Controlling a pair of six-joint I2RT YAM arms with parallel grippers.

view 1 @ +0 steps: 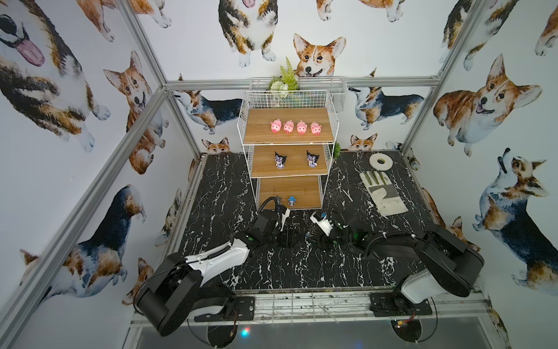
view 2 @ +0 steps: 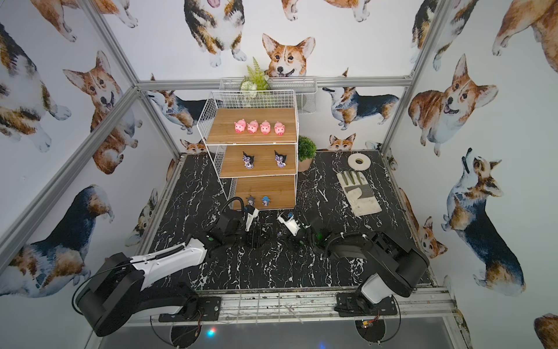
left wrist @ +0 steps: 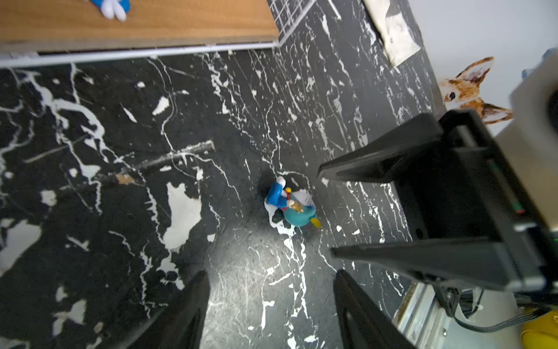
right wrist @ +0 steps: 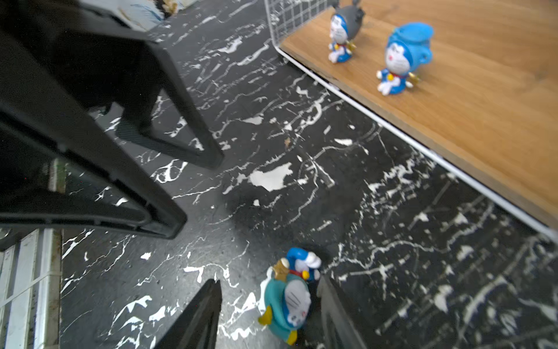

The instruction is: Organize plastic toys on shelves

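A small blue-and-teal toy figure (right wrist: 287, 296) lies on its side on the black marbled table. In the right wrist view my right gripper is open, its fingers on either side of the toy, and I cannot tell whether they touch it. My left gripper is part open with nothing between its fingers, the toy (left wrist: 296, 207) lying ahead of it. On the bottom shelf (right wrist: 494, 104) sit a grey-headed figure (right wrist: 344, 32) and a blue-hatted one (right wrist: 404, 58). Two dark-eared figures (view 1: 280, 160), stand on the middle shelf, and several pink pigs (view 1: 289, 126) line the top.
Right of the rack lie a glove (view 1: 383, 193) and a white tape roll (view 1: 380, 161). A potted plant (view 2: 305, 150) stands beside the rack. The two grippers are close together in front of the bottom shelf, with clear table around them.
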